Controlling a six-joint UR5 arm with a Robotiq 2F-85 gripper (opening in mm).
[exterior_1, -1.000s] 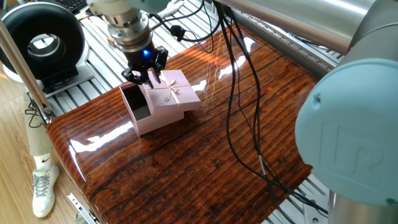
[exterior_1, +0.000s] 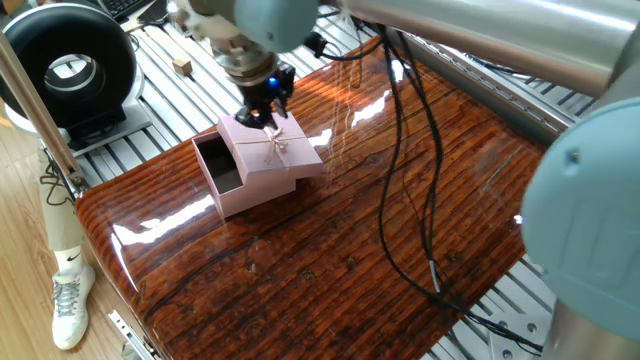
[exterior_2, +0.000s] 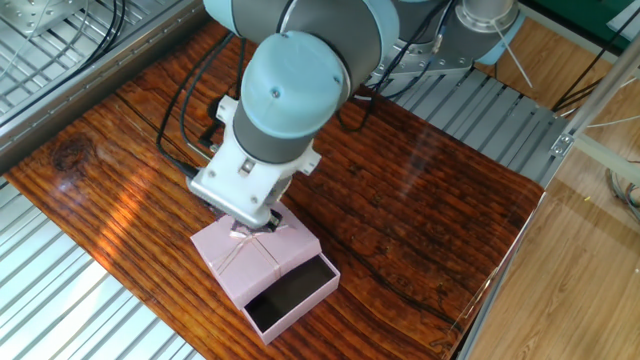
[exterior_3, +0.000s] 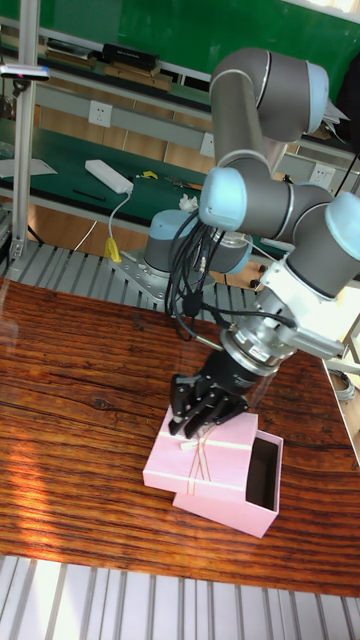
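Note:
A pink box (exterior_1: 262, 193) stands on the glossy wooden table, its dark inside partly exposed. Its pink lid (exterior_1: 296, 154), tied with a thin ribbon bow, lies shifted to one side, so it covers only part of the opening. In exterior view 2 the uncovered part of the box (exterior_2: 304, 309) faces the lower right, beside the lid (exterior_2: 250, 265). My black gripper (exterior_1: 266, 118) is right over the lid near the bow, its fingers apart. In exterior view 3 the gripper (exterior_3: 187, 427) is tilted down to the lid (exterior_3: 228, 457); whether its fingertips touch it, I cannot tell.
The wooden table (exterior_1: 330, 270) is otherwise bare, with wide free room around the box. Black cables (exterior_1: 385, 200) hang from the arm. Beyond the table are metal slats, a small wooden block (exterior_1: 182, 67) and a black ring-shaped object (exterior_1: 30, 70).
My gripper has moved rightward in exterior view 1, from the lid's left part to over the bow, with the cables swinging right too. Box and lid have not moved.

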